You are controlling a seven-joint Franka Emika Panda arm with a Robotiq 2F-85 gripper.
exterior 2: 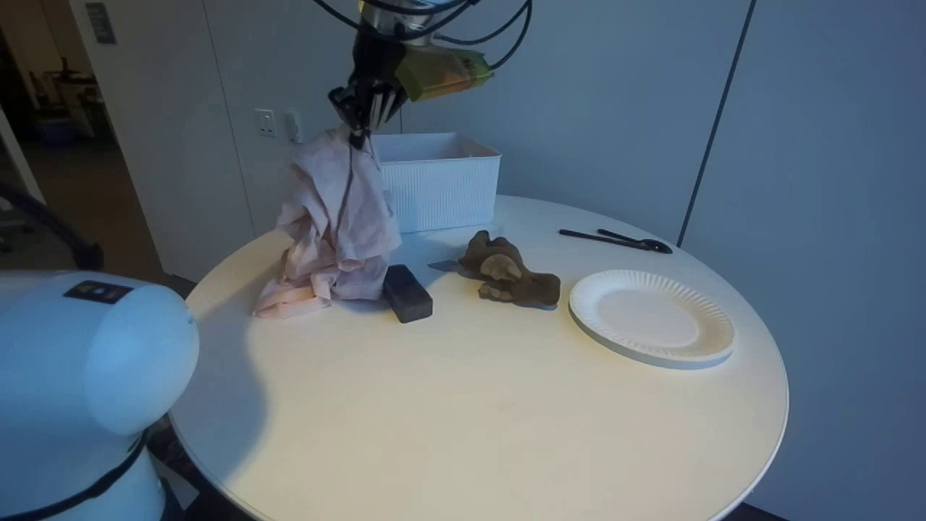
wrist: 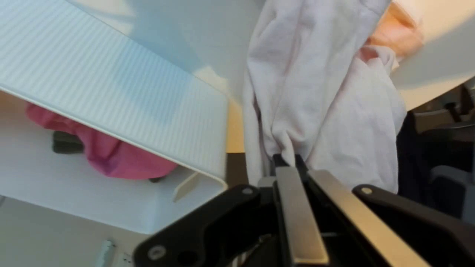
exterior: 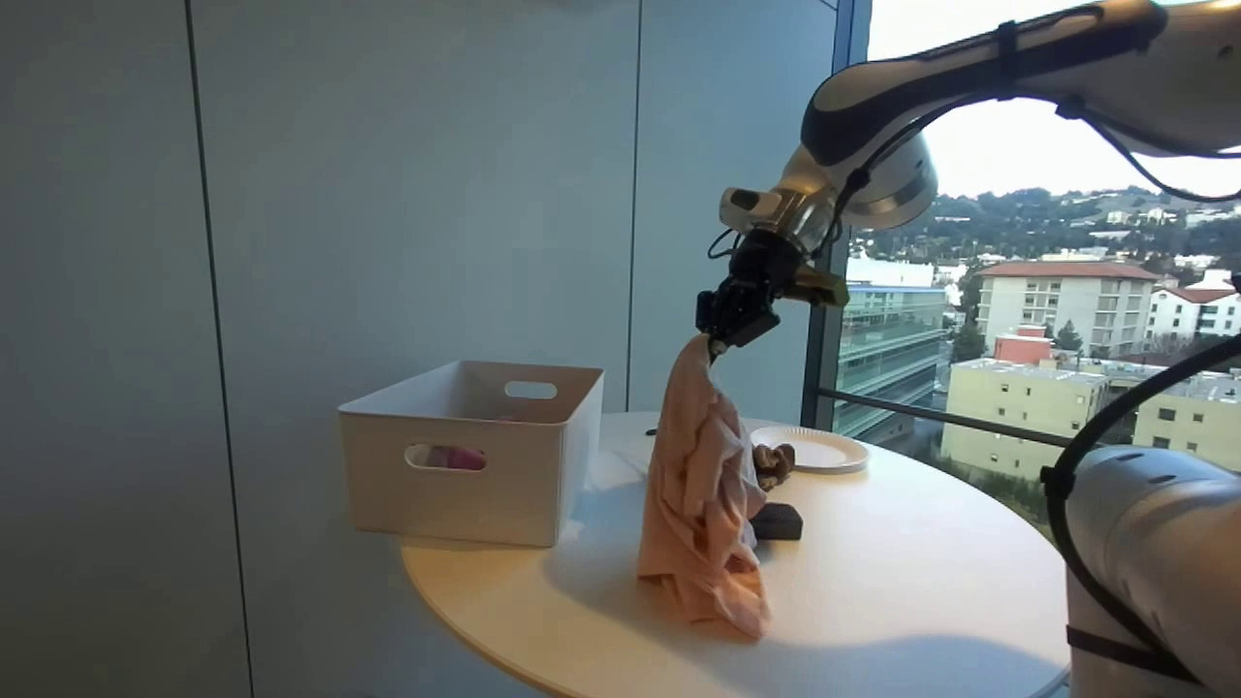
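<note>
A pale pink cloth (exterior: 698, 500) hangs from my gripper (exterior: 713, 347), which is shut on its upper end above the table. In exterior view 2 the cloth (exterior 2: 343, 213) drops in folds, its lower end at the tabletop left of a dark block. Between the fingertips in the wrist view, a bunched fold of the cloth (wrist: 298, 89) is pinched by the gripper. Left of the cloth in exterior view 1 stands a white bin (exterior: 465, 506); a magenta cloth (wrist: 115, 155) lies inside it.
On the table (exterior 2: 486, 417) lie the dark block (exterior 2: 407, 294), a brown plush-like object (exterior 2: 512, 273), a white paper plate (exterior 2: 651, 314) and black utensils (exterior 2: 616, 240). The table's near part in exterior view 2 is clear.
</note>
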